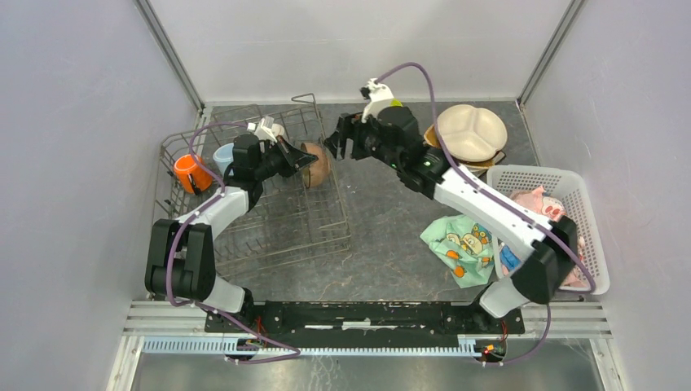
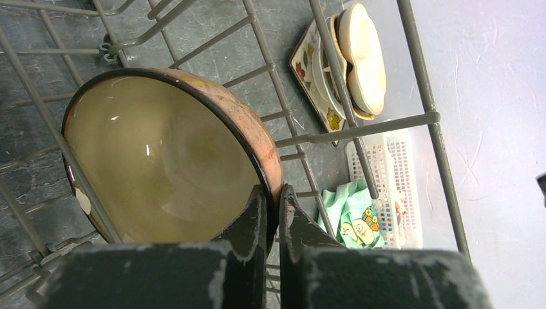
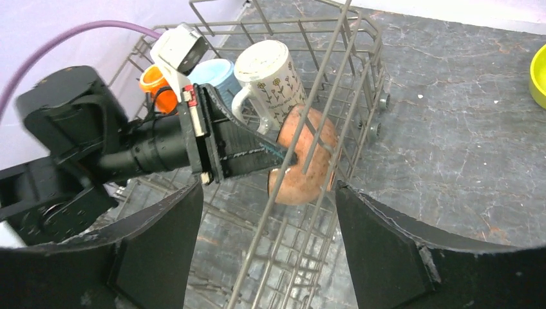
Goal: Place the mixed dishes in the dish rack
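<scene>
A brown bowl with a dark rim (image 1: 319, 165) (image 2: 154, 161) (image 3: 309, 154) stands on its side among the wires of the dish rack (image 1: 289, 244) (image 2: 418, 58). My left gripper (image 1: 303, 160) is shut on the bowl's rim. My right gripper (image 1: 342, 138) is over the counter just right of the rack, pointed at the bowl, fingers apart in the right wrist view (image 3: 270, 251). An orange mug (image 1: 192, 171), a light blue cup (image 3: 216, 77) and a white flowered mug (image 3: 270, 80) stand in the rack's back part.
Stacked plates (image 1: 471, 130) are at back right, a yellow-green bowl (image 3: 538, 77) at the back, partly hidden from above. A green cloth (image 1: 456, 248) and a white basket (image 1: 587, 236) with cloths lie on the right. The middle counter is clear.
</scene>
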